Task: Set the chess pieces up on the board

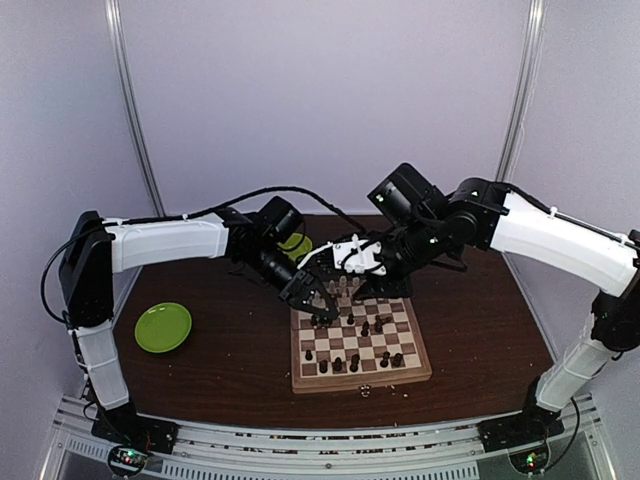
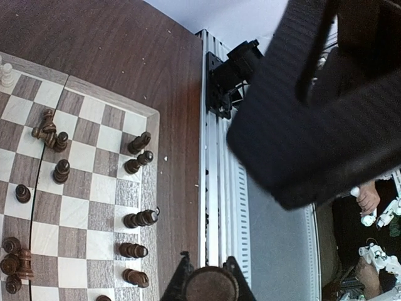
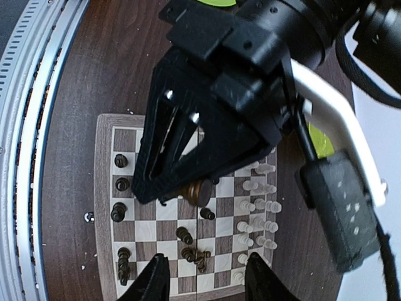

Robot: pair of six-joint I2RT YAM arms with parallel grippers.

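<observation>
The wooden chessboard (image 1: pixel 360 381) lies on the dark table. My left gripper is shut on a dark chess piece, its round base facing the left wrist camera; the same dark piece (image 3: pixel 199 192) shows above the board in the right wrist view. Close by, my right gripper is open with nothing between its fingers. Along the near edge stand several dark pieces (image 2: pixel 140 218). Others lie or stand mid-board, including a toppled piece (image 2: pixel 45 129) and a cluster (image 2: pixel 12 263). White pieces (image 3: pixel 257 222) fill the far rows.
One green plate (image 1: pixel 163 328) sits left of the board; another green plate (image 1: pixel 296 244) is behind it, partly hidden by the left arm. A large dark robot part (image 2: pixel 313 119) blocks the upper right of the left wrist view. Table to the board's right is clear.
</observation>
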